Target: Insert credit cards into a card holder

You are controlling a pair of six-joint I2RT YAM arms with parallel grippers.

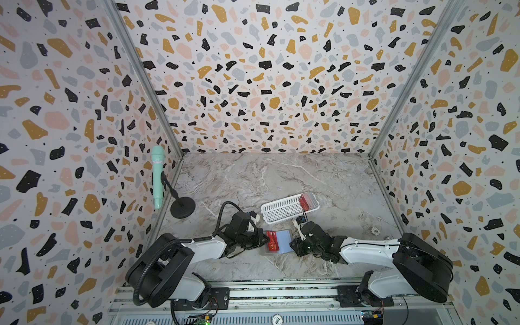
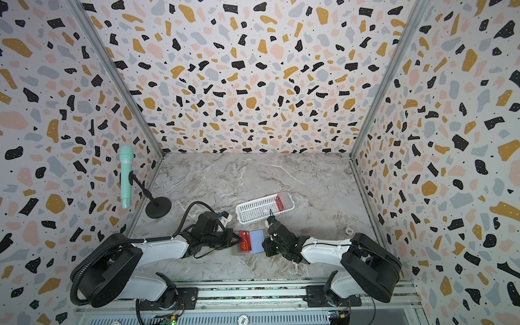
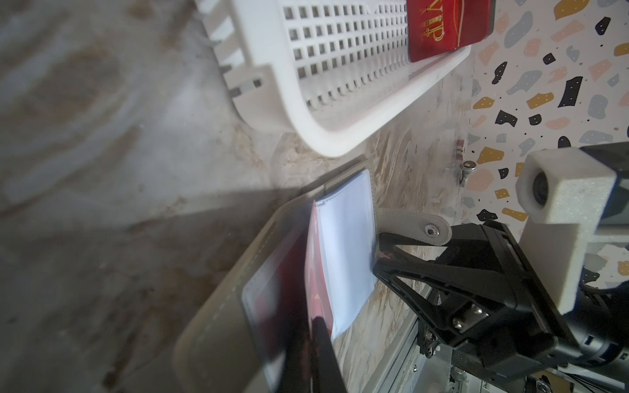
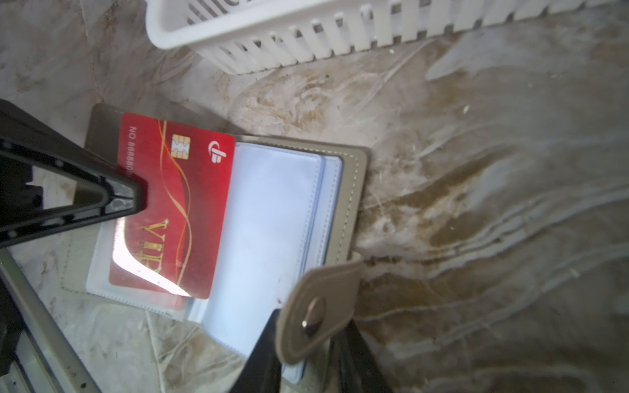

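Observation:
A card holder lies spread on the table, its pale blue inner page (image 4: 262, 229) facing up and a grey-beige cover (image 4: 360, 170) around it. Over its left half is a red VIP card, tilted up in the left wrist view. Whether any of its edge sits inside a pocket cannot be told. My left gripper is shut on that card's left side. My right gripper is at the holder's right edge, fingers apart, with the strap (image 4: 321, 308) rising between and in front of them.
Just behind the holder stands a white basket (image 1: 281, 208), more red cards (image 1: 306, 202) at its right end. A green microphone on a black stand (image 1: 183, 207) is at the left. The back of the marble table (image 1: 243, 168) is clear.

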